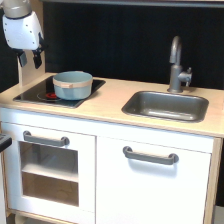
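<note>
My gripper (31,60) hangs at the upper left, above the back left corner of the counter. Its white body shows, with dark parts at the lower end. The two dark fingers are open, with a gap between them. A blue-grey pot (73,86) stands upright on the dark stove top (42,92), to the right of my gripper and lower. Gripper and pot are apart. The pot's inside is mostly hidden by its near wall.
On the right, a metal sink (165,107) is set into the wooden counter (112,98), with a grey faucet (178,66) rising behind it. Bare counter lies between stove and sink. Below are an oven door (84,175) and a white cabinet door (150,190), both with grey handles.
</note>
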